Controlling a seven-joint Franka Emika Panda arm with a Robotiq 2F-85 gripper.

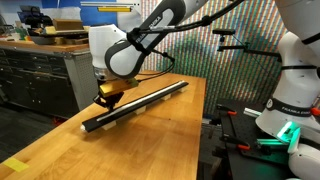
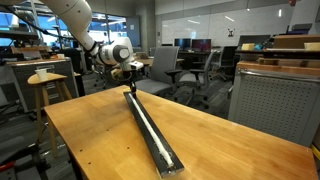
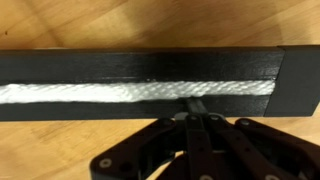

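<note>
A long black board (image 1: 145, 102) lies flat on the wooden table, with a white rope (image 2: 147, 124) stretched along its middle. In the wrist view the rope (image 3: 140, 92) runs across the board and stops short of its right end. My gripper is over the board near that end, its fingertips together at the rope's lower edge. The fingers look shut. No rope shows clearly between the fingers, and whether the tips touch the rope is hard to tell. In the second exterior view the gripper (image 2: 131, 88) is small, at the board's far end.
The wooden table (image 1: 150, 145) is bare around the board. Behind it stand a grey cabinet (image 2: 272, 105) and office chairs (image 2: 200, 83). A wooden stool (image 2: 45, 92) is beside the table at the left.
</note>
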